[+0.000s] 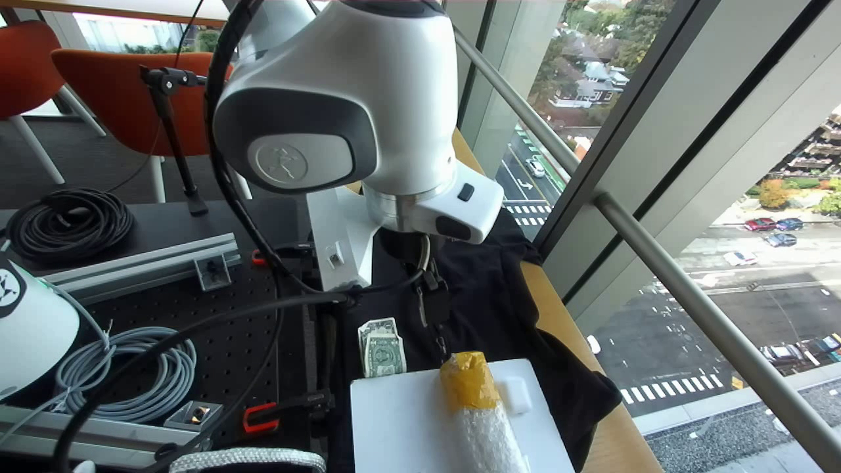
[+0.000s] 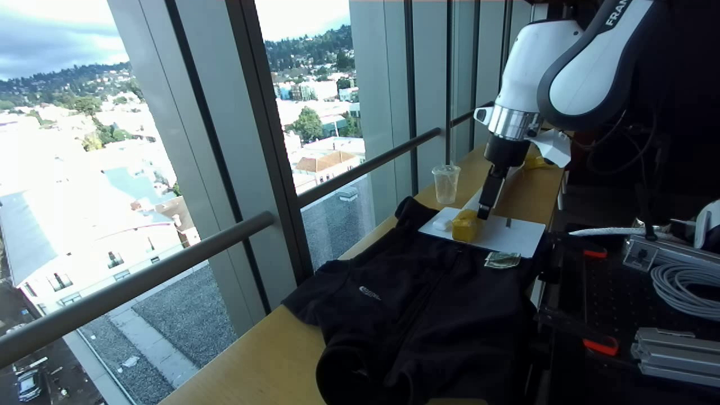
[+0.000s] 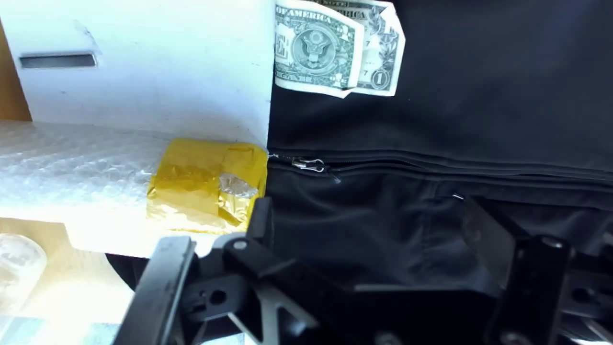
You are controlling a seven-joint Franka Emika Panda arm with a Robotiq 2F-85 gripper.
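A black jacket [image 2: 432, 304] lies spread on the wooden ledge, with its front zipper running lengthwise. The metal zipper pull [image 3: 308, 165] shows beside the end of a bubble-wrapped roll [image 3: 74, 166]. Yellow tape [image 3: 195, 175] covers that end of the roll, which lies across a white board [image 1: 394, 418] resting over one end of the jacket. Above the jacket near the taped end is my gripper, pointing down. Its two fingers stand wide apart in the wrist view, open, with only dark cloth visible behind the gap. Its height above the cloth is hard to judge.
Folded dollar bills [image 3: 322, 49] lie on the jacket against the board's edge. A clear plastic cup [image 2: 446, 183] stands on the ledge by the window. Orange-tipped clamps [image 1: 261, 418] line the pegboard side, and a metal rail [image 1: 670, 260] runs along the windows.
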